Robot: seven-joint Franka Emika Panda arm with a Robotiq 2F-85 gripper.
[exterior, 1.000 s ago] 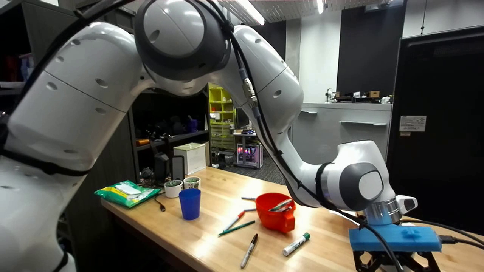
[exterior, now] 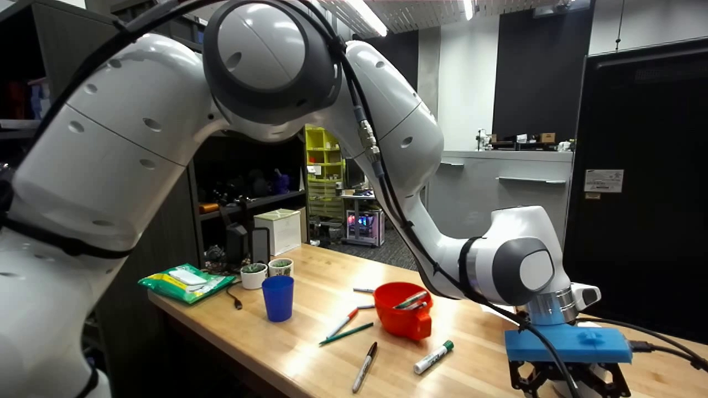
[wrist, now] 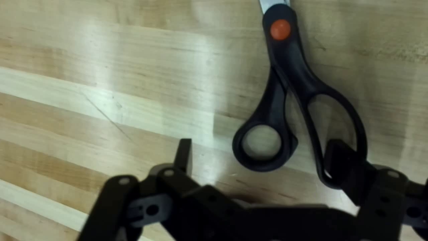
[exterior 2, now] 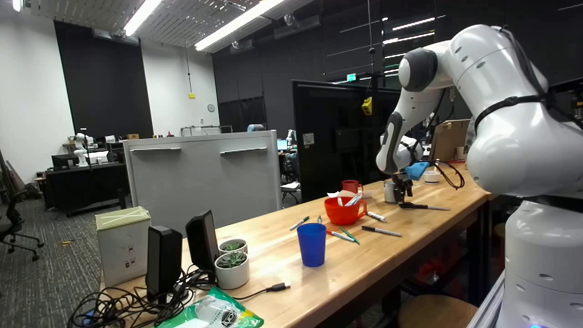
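Note:
Black-handled scissors (wrist: 287, 52) with an orange pivot lie flat on the wooden table, their blades running out of the top of the wrist view. My gripper is open above the handles. Its left finger (wrist: 183, 156) stands clear of them over bare wood. The right finger (wrist: 339, 160) overlaps the lower end of the larger handle loop; whether it reaches into the loop or hovers over it, I cannot tell. In exterior view 2 the scissors (exterior 2: 423, 207) lie by the gripper's fingertips. Exterior view 1 cuts the fingertips off.
A red cup (exterior: 402, 312) with markers inside stands on the table, with several loose pens and markers around it. Farther along is a blue cup (exterior: 277, 298). A grey-white mug (exterior 2: 390, 192) is close beside the gripper. Bare wood (wrist: 100, 120) lies left of the scissors.
In exterior view 1, the wrist and gripper have shifted slightly to the left and a little up in the picture. The objects on the table have not moved.

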